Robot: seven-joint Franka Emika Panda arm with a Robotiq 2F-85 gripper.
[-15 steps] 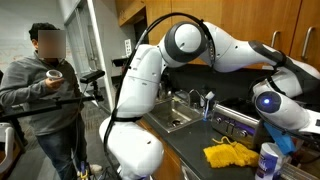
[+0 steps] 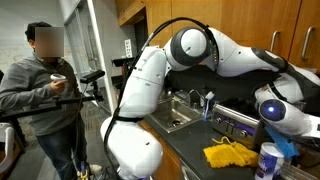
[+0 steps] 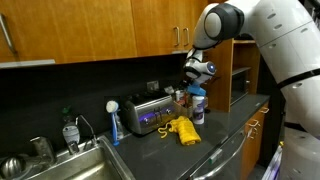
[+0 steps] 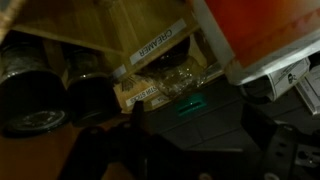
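Note:
In the wrist view my gripper is open, its dark fingers apart at the lower edge. Beyond them is a wooden organizer with "CREAMER" labels. A clear, shiny packet or container sits in one of its compartments, ahead of the fingers. To the left are dark-lidded jars. A red and white box fills the upper right. Nothing shows held between the fingers. From outside, the arm's hand hangs low over the far right of the counter, and its fingertips are mostly hidden.
A white canister stands close to the hand. Left of it a yellow cloth lies on the dark counter. The toaster is against the back wall, and the sink is further left. Cabinets hang overhead. A person stands at left.
The arm's hand has shifted and turned slightly at the right end of the counter. The cloth and canister stay put. The person's hand and cup have moved a little.

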